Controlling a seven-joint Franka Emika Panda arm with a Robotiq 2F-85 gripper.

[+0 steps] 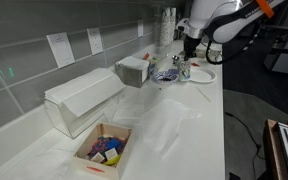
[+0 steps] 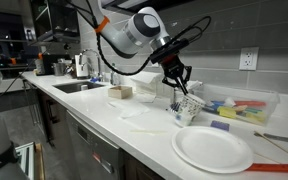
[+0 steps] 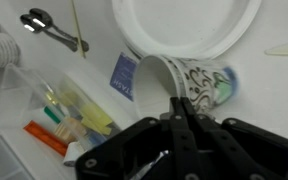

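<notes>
A white paper cup with a printed pattern is tilted in the wrist view, its open mouth facing left. My gripper is shut at the cup's rim, with the thin wall seeming to run between the fingertips. Exterior view 2 has the gripper right above the patterned cup, behind the white plate. Far down the counter in exterior view 1, the cup hangs or stands below the arm; whether its base touches the counter I cannot tell.
A clear bin of utensils stands by the wall, near a dark blue card. Metal spoons and a long red object lie near the plate. A box of colored blocks sits at the near end; a clear plastic sheet covers mid-counter.
</notes>
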